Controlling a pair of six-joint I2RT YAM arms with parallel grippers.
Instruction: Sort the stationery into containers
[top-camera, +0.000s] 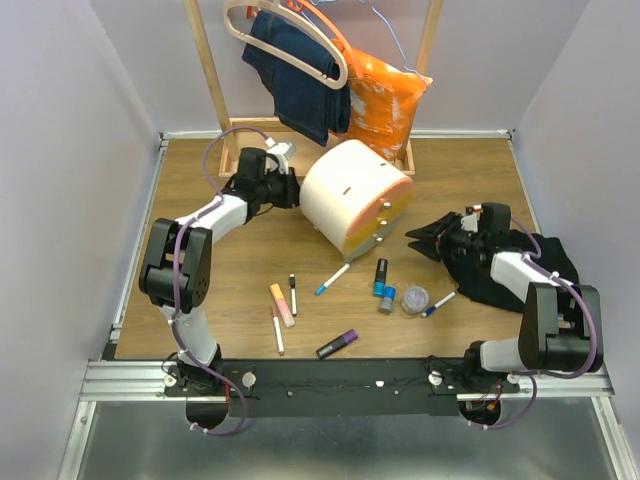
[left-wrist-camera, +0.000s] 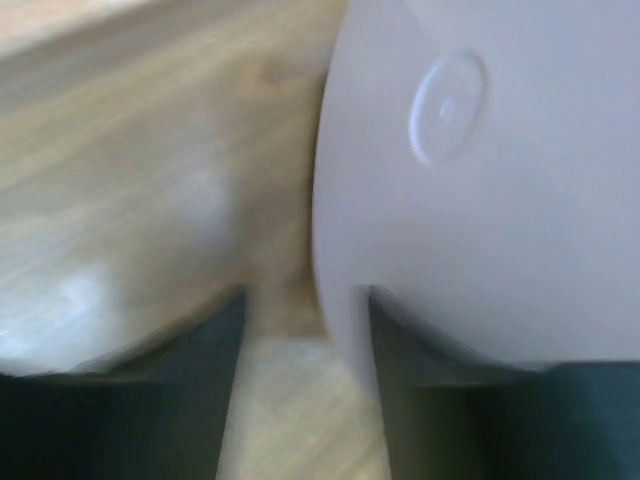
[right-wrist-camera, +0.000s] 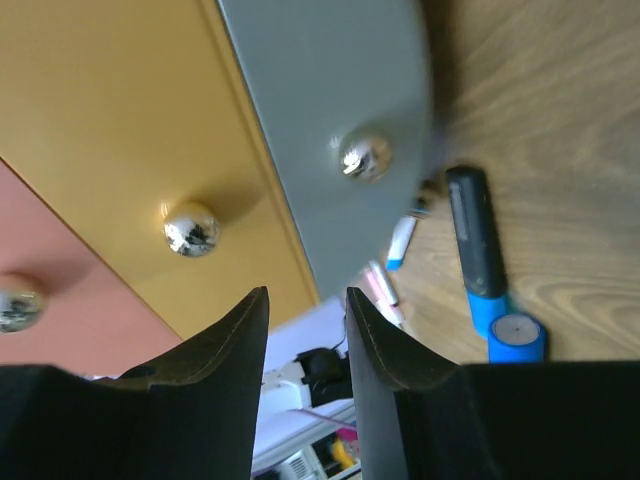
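Observation:
The drawer cabinet (top-camera: 350, 190), cream with pink, yellow and grey fronts and round knobs, stands at centre. My left gripper (top-camera: 290, 185) is at its left side; in the left wrist view its blurred fingers frame the cabinet's lower edge. My right gripper (top-camera: 418, 240) is apart, to the right of the knobbed front, its fingertips slightly separated. Stationery lies on the floor: a dark blue-capped marker (top-camera: 381, 275), blue cylinder (top-camera: 387, 300), white pens (top-camera: 332, 278), highlighter (top-camera: 282, 303) and purple marker (top-camera: 336, 344).
A wooden rack (top-camera: 208, 60) with hangers and clothes stands behind. A black cloth (top-camera: 490, 285) lies at the right, beside a round clear container (top-camera: 415, 299). The left floor area is clear.

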